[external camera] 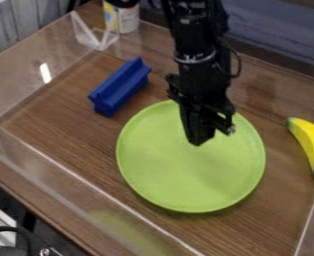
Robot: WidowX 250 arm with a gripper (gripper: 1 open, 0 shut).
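Note:
My black gripper (203,130) hangs over the upper part of a green plate (187,170), its fingers pointing down and looking shut, with nothing visible between them. To its left a blue block (118,85) lies on the wooden table. A yellow banana (309,145) lies right of the plate.
A can (120,20) stands at the back left beside a clear plastic piece (96,32). Clear walls edge the table at left and front. Bare wood (66,140) lies left of the plate.

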